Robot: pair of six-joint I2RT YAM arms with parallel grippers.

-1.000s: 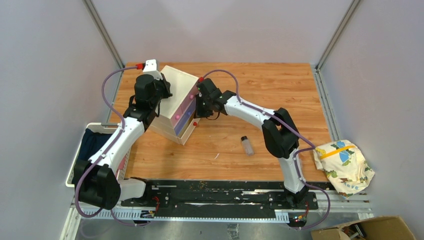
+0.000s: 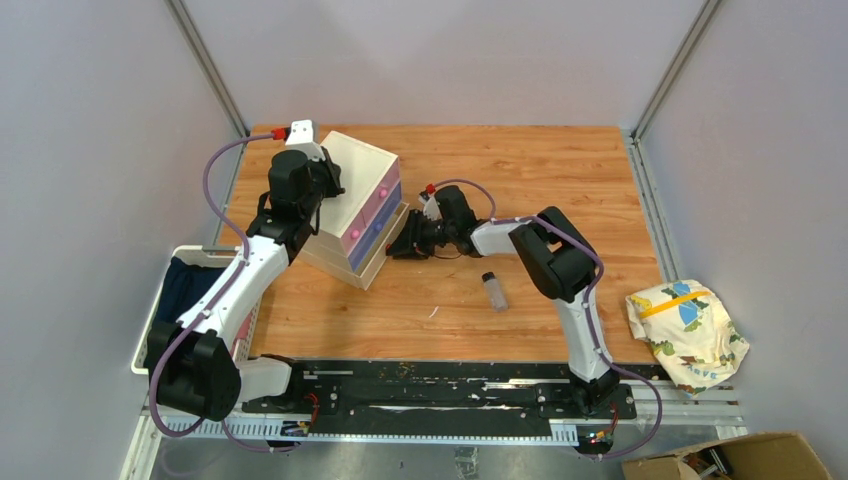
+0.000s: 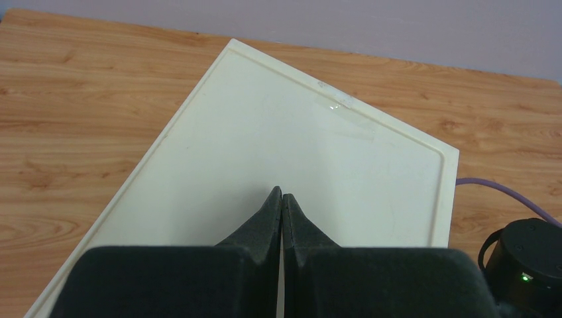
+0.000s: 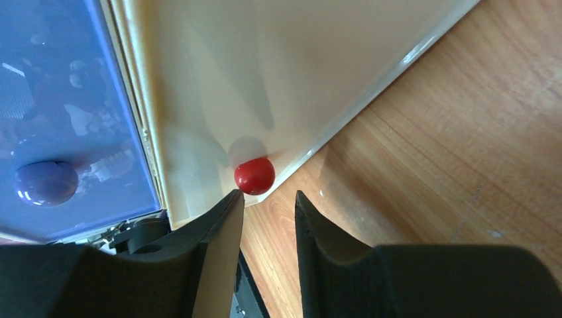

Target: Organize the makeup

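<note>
A white drawer box (image 2: 357,171) with pink and blue drawer fronts stands tilted left of the table's middle. Its cream bottom drawer (image 4: 219,73) sticks out below the blue drawer (image 4: 66,126); a red knob (image 4: 254,176) is on its front. Just in front of that knob my right gripper is open, nothing between its fingers. My left gripper is shut and empty, its tips over the box's white top (image 3: 298,146); contact cannot be told. A small clear bottle with a dark cap (image 2: 494,291) lies on the table.
A white basket (image 2: 155,305) with dark cloth stands at the left edge. On the right are a patterned cloth bag (image 2: 690,335) and a cardboard box (image 2: 790,458). The table's back right corner is clear.
The bottom drawer has not come further out of the box. My right gripper has moved slightly down and now hides the red knob from the top. The left arm looks unmoved.
</note>
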